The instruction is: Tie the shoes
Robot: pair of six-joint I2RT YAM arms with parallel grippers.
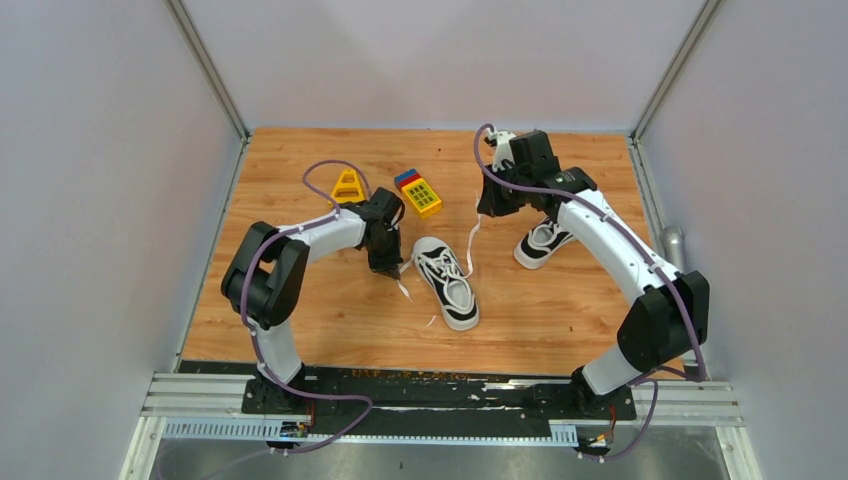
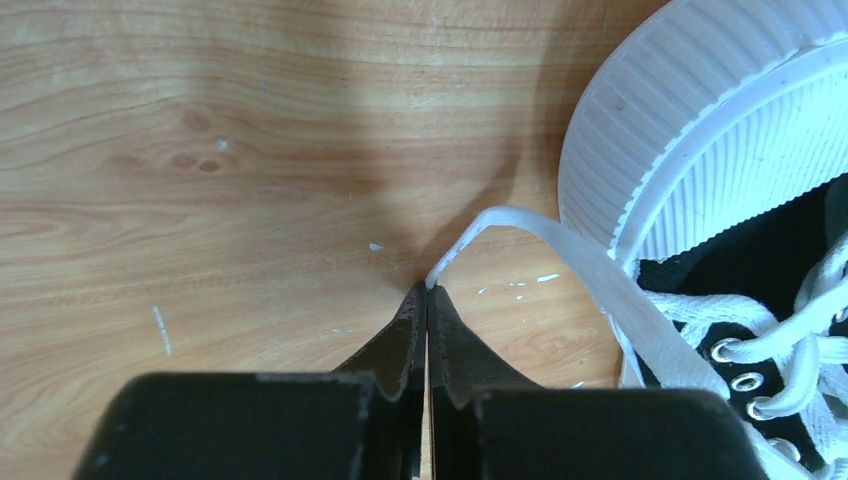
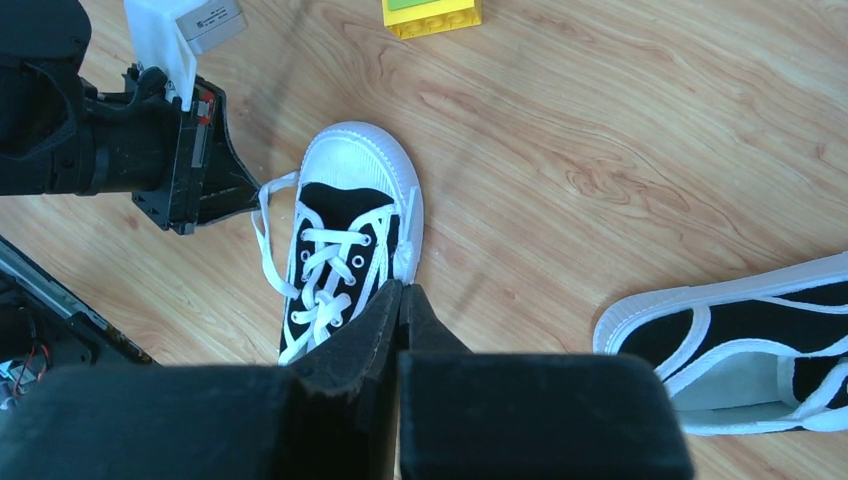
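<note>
A black-and-white sneaker [image 1: 447, 283] lies in the middle of the table, its toe cap [image 2: 700, 110] toward the back wall. To its left, low at the table, my left gripper is shut, pinching one white lace [image 2: 600, 270] that bends back to the shoe. My right gripper [image 1: 492, 207] is raised behind and right of the shoe. From its tips the other white lace [image 1: 474, 240] hangs down to the eyelets; the right wrist view shows a bit of white right at these shut tips. A second sneaker [image 1: 543, 243] lies at the right, partly hidden under the right arm.
A yellow block with green dots [image 1: 421, 197], touching red and blue blocks [image 1: 407, 178], lies at the back. A yellow triangular piece [image 1: 348, 188] stands behind the left arm. The table's front stretch is clear.
</note>
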